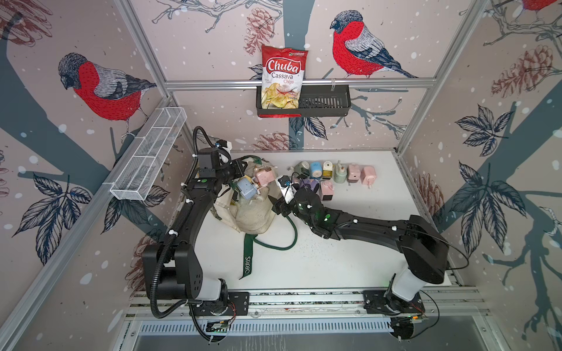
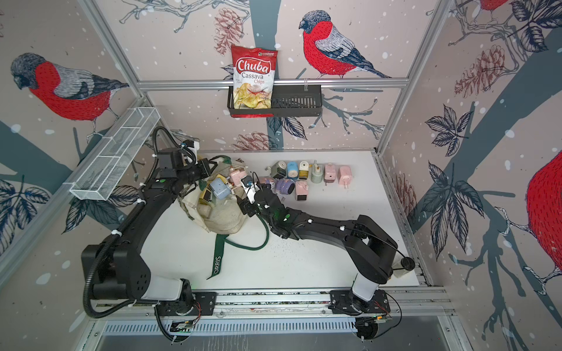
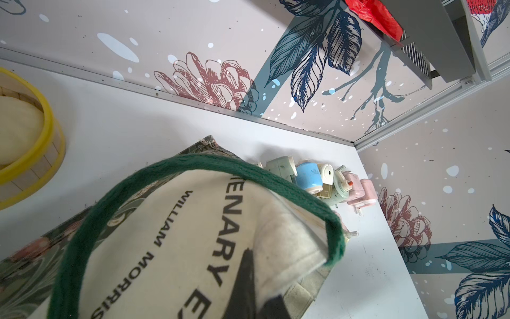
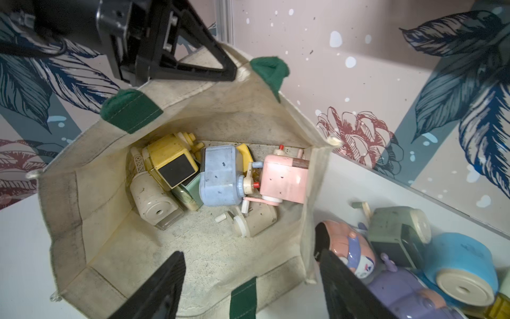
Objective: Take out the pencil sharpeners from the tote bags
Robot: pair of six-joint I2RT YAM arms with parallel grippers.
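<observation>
The cream tote bag point(image 4: 175, 250) lies open on the left of the table, holding blue point(image 4: 220, 175), pink point(image 4: 281, 178), yellow point(image 4: 167, 159) and cream point(image 4: 154, 199) sharpeners, among others. My left gripper point(image 1: 240, 166) is shut at the bag's raised rim; whether fabric sits between its fingers is hard to tell. My right gripper hangs over the bag's near opening, open, with nothing between its fingers. Outside the bag, to its right, stand several sharpeners, including purple point(image 4: 398, 292), blue point(image 4: 459, 268) and pink point(image 1: 368, 175) ones.
A green strap point(image 1: 248, 257) lies in front of the bag. The table's front right has jars with dark lids. A white wire basket point(image 1: 146, 155) hangs on the left wall, and a dark shelf point(image 1: 322, 99) with a chips bag is at the back.
</observation>
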